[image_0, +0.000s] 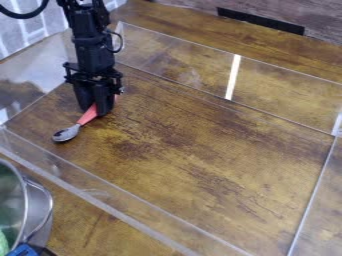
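A spoon with a red handle (88, 116) and silver bowl (66, 134) lies on the wooden table at the left, bowl toward the front. The black arm reaches down from the top left, and its gripper (96, 102) is shut on the red handle at its far end, which it mostly hides.
A metal pot (19, 205) stands at the lower left, outside clear plastic borders. The middle and right of the wooden table (207, 170) are clear. A white strip (233, 78) marks the back of the surface.
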